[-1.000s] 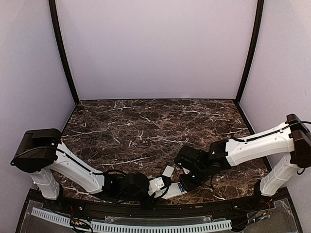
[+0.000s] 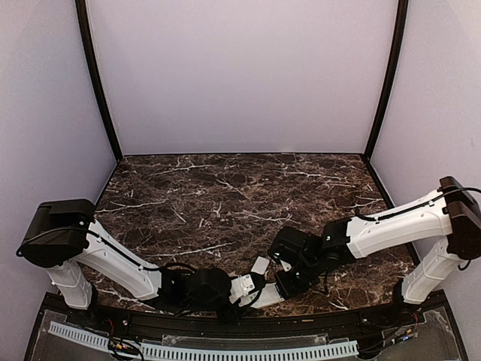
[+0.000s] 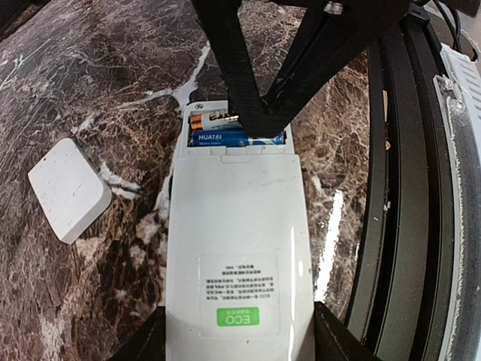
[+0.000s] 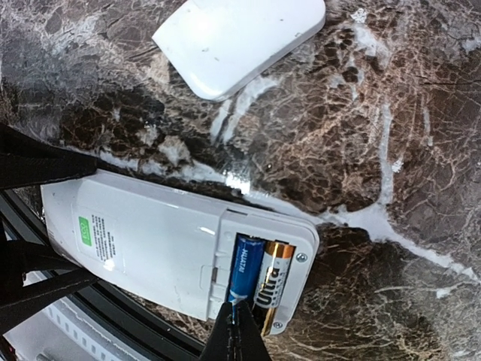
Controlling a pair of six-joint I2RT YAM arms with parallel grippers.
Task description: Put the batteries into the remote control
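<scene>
The white remote control (image 3: 239,218) lies back side up, its battery compartment uncovered. Two batteries are side by side in that compartment: a blue one (image 4: 246,268) and a black-and-white one with an orange end (image 4: 274,280). My left gripper is shut on the remote's far end from the compartment, one finger along each side. Over the batteries, my right gripper is shut, its tips at the lower end of the blue battery with nothing visible between them. The white battery cover (image 4: 248,37) rests apart on the table.
A dark ledge and a white slotted strip (image 2: 248,353) run along the table's front edge, close to the remote. Behind both arms the marbled tabletop (image 2: 248,192) is clear.
The right gripper has shifted slightly left over the compartment, hiding more of the blue battery in the top view. The left arm, remote and cover have stayed put.
</scene>
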